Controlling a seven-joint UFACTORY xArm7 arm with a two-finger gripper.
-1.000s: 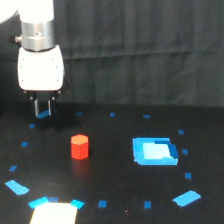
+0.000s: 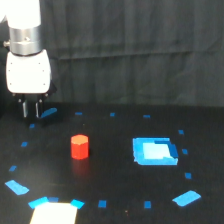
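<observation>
A red block (image 2: 80,147), roughly hexagonal in outline, rests on the black table left of the middle. On the right is a shallow blue tray (image 2: 139,150) with a white patch inside its rim. My gripper (image 2: 32,112) hangs at the far left, beyond the red block and apart from it, below the white arm body. Its two dark fingers look spread, and nothing shows between them.
Small blue marks dot the black table. Larger light-blue pieces lie at the left (image 2: 16,187) and right (image 2: 186,198). A pale object (image 2: 54,213) is cut off at the bottom edge. Open table separates the block from the tray. A dark curtain (image 2: 140,50) hangs behind.
The arm and gripper have moved left and slightly lower in the view. The red block and blue tray have not moved.
</observation>
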